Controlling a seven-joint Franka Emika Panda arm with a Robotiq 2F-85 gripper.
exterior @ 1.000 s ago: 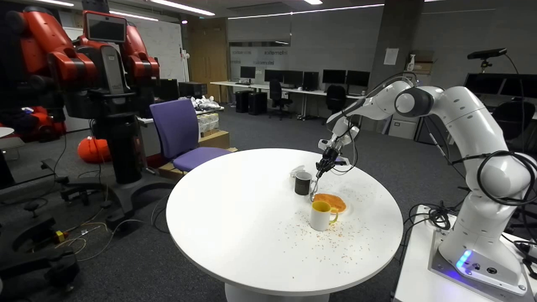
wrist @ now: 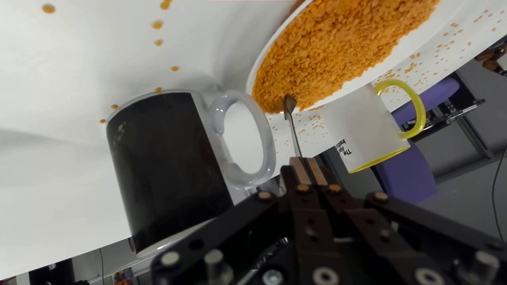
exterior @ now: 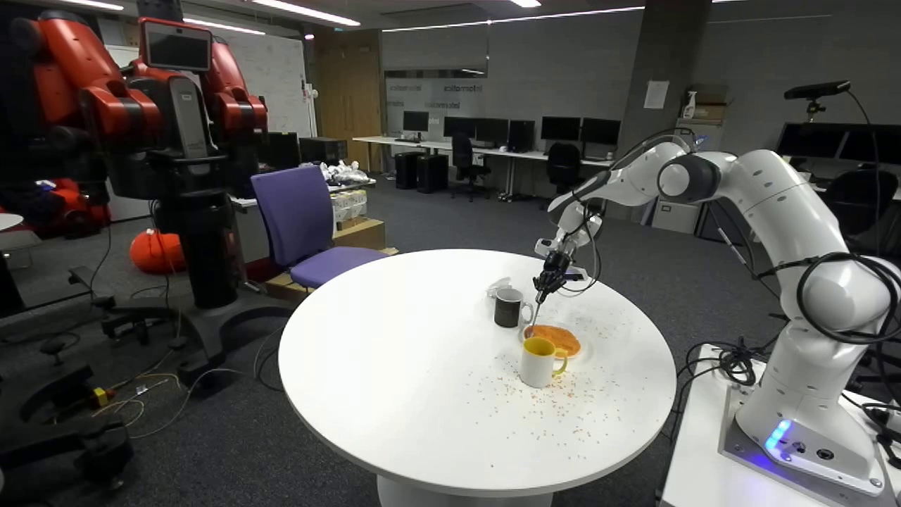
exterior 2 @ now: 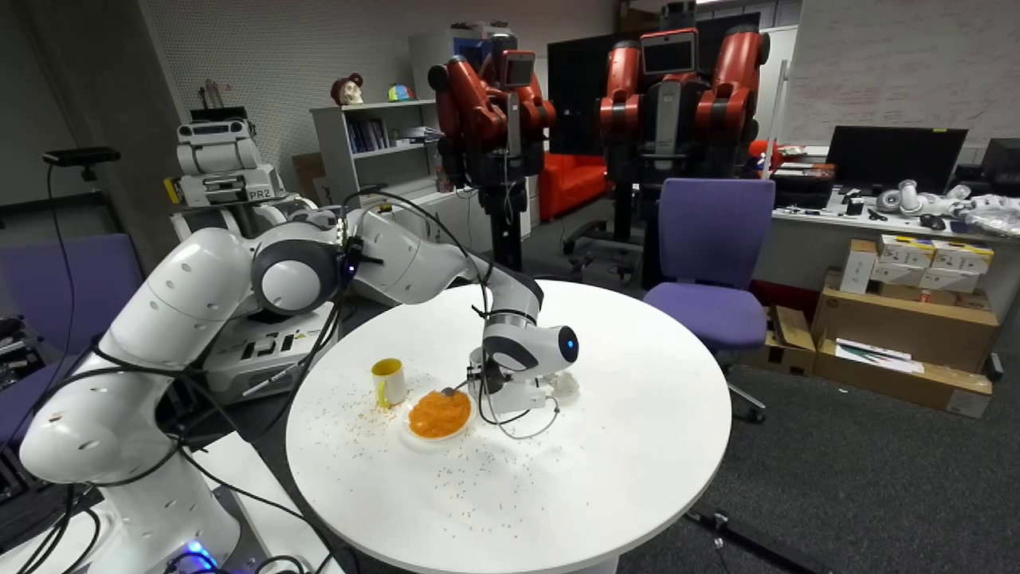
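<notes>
My gripper is shut on the thin handle of a metal spoon (wrist: pixel 293 128). The spoon's tip rests against the edge of the orange grains (wrist: pixel 342 52) heaped in a white plate (wrist: pixel 266 50). Left of the gripper in the wrist view is a black mug (wrist: pixel 164 161) with a pale handle, close beside the spoon. A white mug (wrist: pixel 354 126) with a yellow handle and yellow inside stands on the other side; exterior view 1 shows this white mug (exterior: pixel 536 367) upright near the plate.
Loose grains lie scattered over the round white table (exterior: pixel 380 355) around the plate and white mug. A clear crumpled item (exterior: pixel 500 286) sits behind the black mug. The table's left half is empty. A purple chair (exterior: pixel 295 207) stands by its far edge.
The gripper and spoon have shifted slightly to the right in exterior view 1, bringing the spoon's tip from beside the plate's near-left edge onto the grains. The mugs and plate look unmoved.
</notes>
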